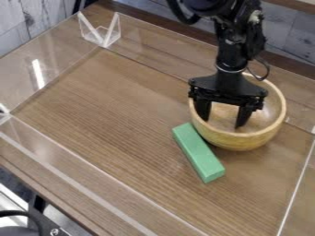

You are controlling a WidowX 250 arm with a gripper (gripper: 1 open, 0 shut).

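My black gripper [227, 98] reaches down into a large tan bowl [240, 138] on the right side of the wooden table, its open fingers within the bowl near the left and middle of the interior. A green block [197, 150] lies on the table just outside the bowl, at its lower left. The bowl under the gripper looks empty.
A clear V-shaped stand [101, 29] stands at the back left. The left and front of the table [99, 129] are clear. A dark cable-like part shows at the bottom left corner.
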